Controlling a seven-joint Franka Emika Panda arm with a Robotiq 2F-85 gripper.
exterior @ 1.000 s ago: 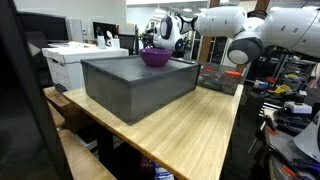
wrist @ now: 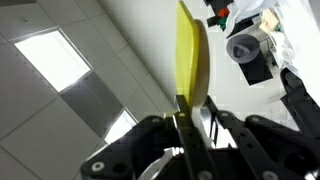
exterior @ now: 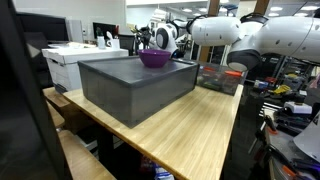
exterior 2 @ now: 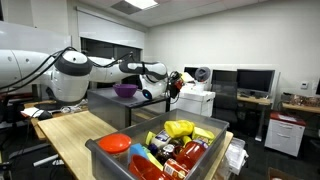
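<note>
A long yellow object with an orange-brown side (wrist: 187, 55) rises from between the fingers of my gripper in the wrist view; the gripper is shut on it. Its lower end is hidden by the fingers. In exterior view 2, the gripper (exterior 2: 176, 79) is held up in the air beyond the purple bowl, small and hard to make out. The purple bowl (exterior: 155, 58) rests on top of the grey box (exterior: 120, 90) in exterior view 1, apart from the gripper.
A grey bin (exterior 2: 112, 164) full of colourful bottles and packages stands in the foreground of exterior view 2, with a red-orange plate (exterior 2: 113, 142) at its left end. The wooden table (exterior: 185, 140) is bare in front of the grey box. Monitors (exterior 2: 256, 82) stand on desks behind.
The arm's wrist has shifted slightly down and left in exterior view 1. The bowl and the grey box have stayed put.
</note>
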